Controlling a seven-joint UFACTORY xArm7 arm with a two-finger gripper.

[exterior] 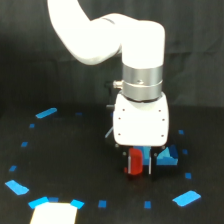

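The white arm reaches down from the top to its gripper (139, 164), whose dark fingers hang below the white housing at centre right. A red object (134, 161) sits between or just behind the fingers; whether they touch it is not clear. Blue pieces (167, 157) stand behind and to the right of the red object, partly hidden by the gripper.
The black table (90, 170) carries blue tape marks around the work area. A cream-coloured object (55, 213) is at the front left. The left and middle of the table are otherwise clear, with a dark curtain behind.
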